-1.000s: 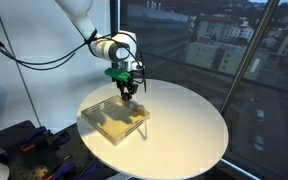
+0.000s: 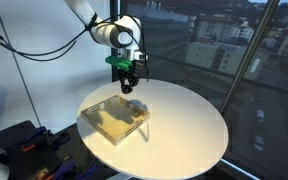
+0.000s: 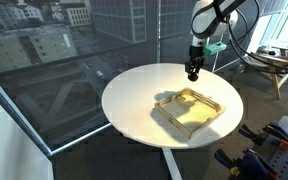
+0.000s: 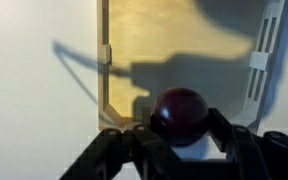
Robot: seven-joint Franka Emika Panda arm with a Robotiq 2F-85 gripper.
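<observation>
A dark maroon round object [image 4: 181, 114], perhaps a ball, is held between the fingers of my gripper, which is shut on it. Below it lies a shallow wooden tray [image 4: 108, 85] with an empty-looking floor where it shows; part of that floor is hidden by the object and the gripper. In exterior view 1 the gripper [image 2: 126, 84] hangs above the tray's far edge, with the dark object small at its tip. Exterior view 2 has the gripper [image 3: 193, 72] above and behind the tray [image 3: 171, 121], apart from it.
The tray rests on a round white table [image 2: 189, 125], whose surface beyond the tray is clear. A chair [image 3: 279, 72] stands behind the table at the right in exterior view 2. Large windows border the table.
The arm has risen a little over the past second, lifting the dark object higher above the tray's far edge. The tray has stayed in place.
</observation>
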